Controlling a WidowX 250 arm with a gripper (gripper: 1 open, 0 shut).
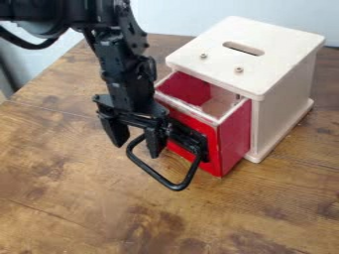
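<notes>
A white wooden box (280, 98) with a slot in its top stands at the right. Its red front (231, 136) has an open-topped compartment with a red interior. A black loop handle (171, 184) sticks out low from that front, on a dark mount. My gripper (135, 135) is at the left of the red front, pointing down with its fingers apart, just over the upper part of the loop handle. Whether a finger touches the handle is hard to tell.
The wooden table (79, 198) is clear at the front and left. A pale wall is behind it.
</notes>
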